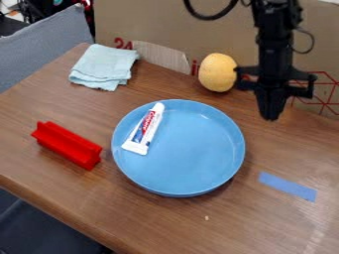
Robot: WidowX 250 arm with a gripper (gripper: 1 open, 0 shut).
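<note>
My black gripper [272, 99] hangs over the back right of the wooden table, right of a yellow oval object [216, 70], fingers pointing down; how far apart they are is hard to tell. A blue plate [196, 164] holds a white toothpaste tube [143, 127] on its left side. A red block [66, 145] lies at the left, and a folded light-blue cloth [102, 64] at the back left.
A cardboard panel [172, 20] borders the back, a grey cushioned surface [34, 55] the left. A blue tape strip [287, 186] lies at the right. The front and right of the table are otherwise clear.
</note>
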